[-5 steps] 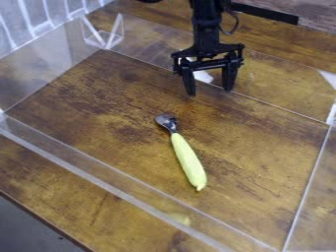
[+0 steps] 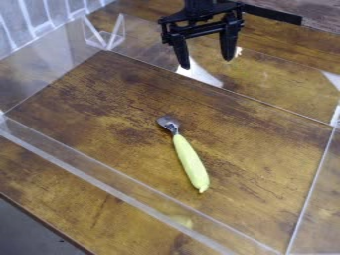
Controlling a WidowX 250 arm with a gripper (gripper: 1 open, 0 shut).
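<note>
My black gripper point(image 2: 205, 52) hangs at the top middle, beyond the back clear wall, open with nothing visible between its fingers. A utensil with a pale yellow-green handle point(image 2: 189, 161) and a small metal head point(image 2: 169, 124) lies on the wooden board, well apart from the gripper and nearer the front.
Clear plastic walls point(image 2: 99, 170) surround the wooden work surface point(image 2: 93, 110) on several sides. The board around the utensil is bare. A grey brick-patterned wall with white lines stands at the top left.
My gripper has risen, up in the picture, away from the utensil. The utensil lies where it was.
</note>
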